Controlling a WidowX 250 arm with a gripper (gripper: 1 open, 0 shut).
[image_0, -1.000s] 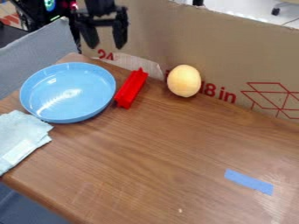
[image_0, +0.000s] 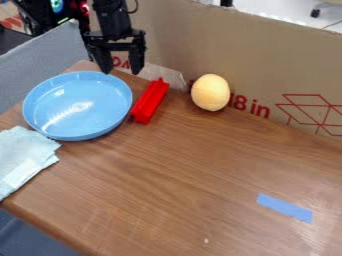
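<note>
My black gripper (image_0: 116, 67) hangs at the top left, above the back edge of the blue plate (image_0: 78, 106), its fingers apart and nothing visible between them. A red elongated object (image_0: 150, 101) lies on the wooden table just right of the plate. A pale yellow round object (image_0: 210, 92) sits at the back, against the cardboard.
A pale blue cloth (image_0: 22, 160) lies at the table's left edge. A cardboard panel (image_0: 267, 60) borders the back. A strip of blue tape (image_0: 285, 208) is on the table (image_0: 187, 200), whose middle and right are clear.
My gripper has moved down by a short distance from where it was a second ago. The objects on the table have not moved.
</note>
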